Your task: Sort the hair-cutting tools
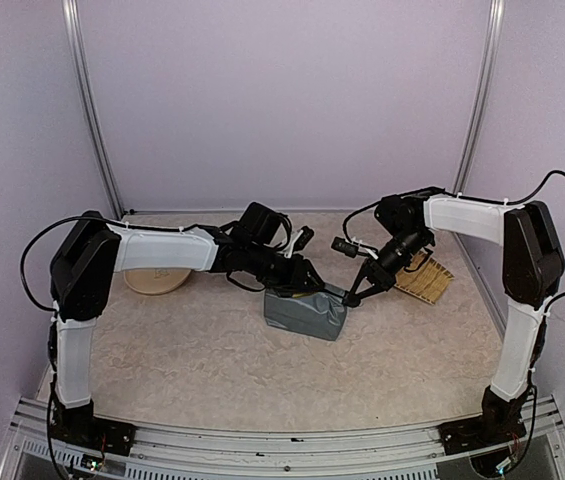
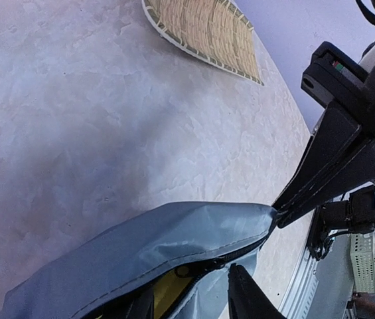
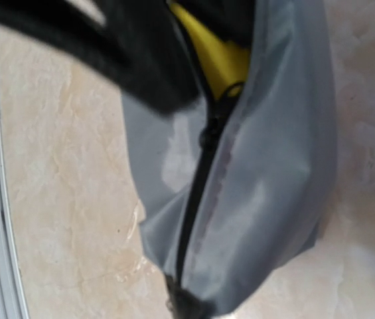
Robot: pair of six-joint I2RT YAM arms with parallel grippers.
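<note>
A grey pouch with a black zipper lies at the middle of the table. Its zipper is partly open, and something yellow shows inside; I cannot tell whether it is lining or an object. My right gripper is shut on the pouch's right end, pinching the fabric at the zipper's end. Over the opening, my left gripper is open, its fingers spread on either side of the zipper gap. The left fingertips' lower ends are out of frame. No hair cutting tools can be made out.
A round tan tray sits at the left behind the left arm. At the right, partly behind the right arm, is a woven bamboo basket. The front of the table is free.
</note>
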